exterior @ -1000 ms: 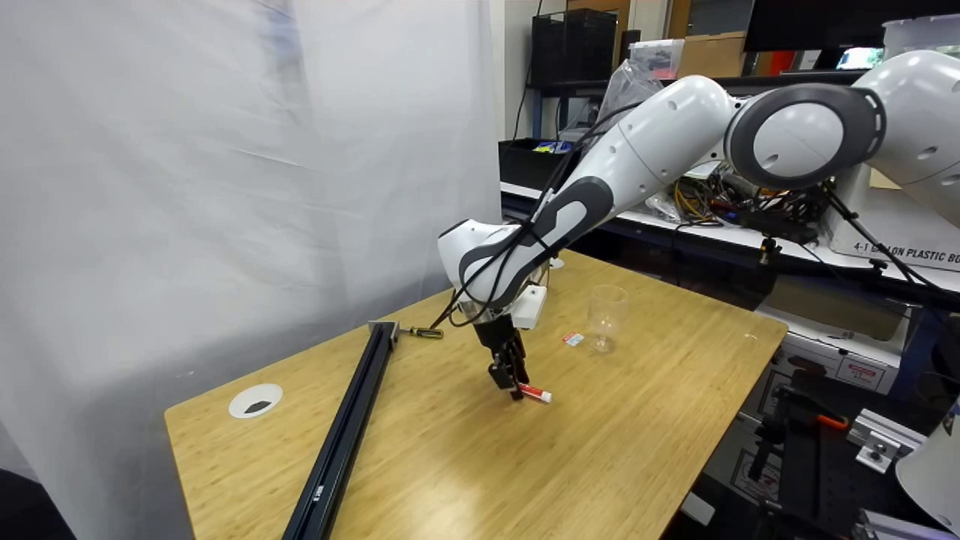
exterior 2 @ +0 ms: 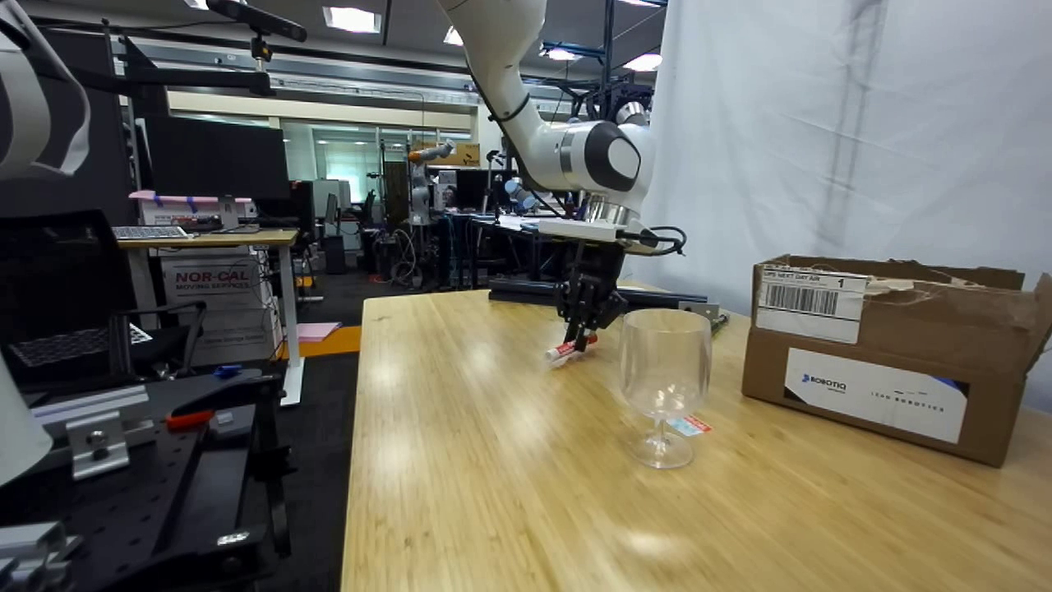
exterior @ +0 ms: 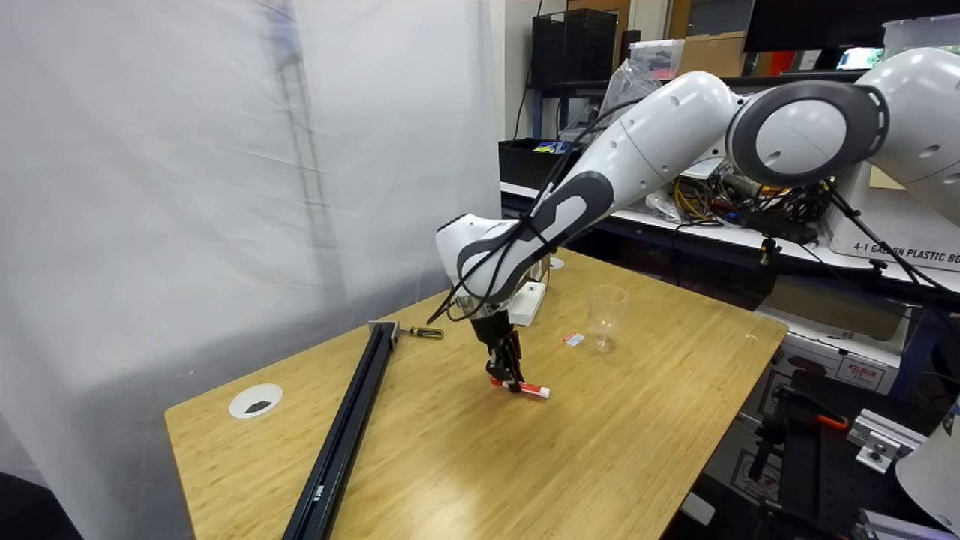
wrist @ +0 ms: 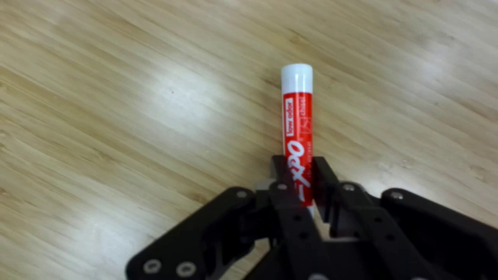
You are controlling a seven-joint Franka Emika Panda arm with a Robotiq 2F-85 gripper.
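Observation:
Between the black fingers of my gripper is a red Expo marker [wrist: 297, 114] with a white end, gripped around its labelled middle. In the wrist view the marker points away from me, its near end hidden by the fingers. Exterior view 1 has the gripper [exterior: 511, 385] low over the table, shut on the marker [exterior: 535, 390], which lies roughly level. From the other side, in exterior view 2, the marker [exterior 2: 567, 349] looks close to the tabletop; whether it touches is hard to tell.
A clear stemmed glass [exterior 2: 665, 385] stands upright beside a small red-and-white packet [exterior 2: 689, 425]. Further right is an open cardboard box [exterior 2: 888, 345]. A long black rail [exterior: 346, 432] and a screwdriver [exterior: 425, 333] lie on the left. The table's front middle [exterior: 504, 477] is bare.
My gripper has risen slightly and shifted a little left. The marker has moved slightly with it, and its red end now shows on the left side of the fingers.

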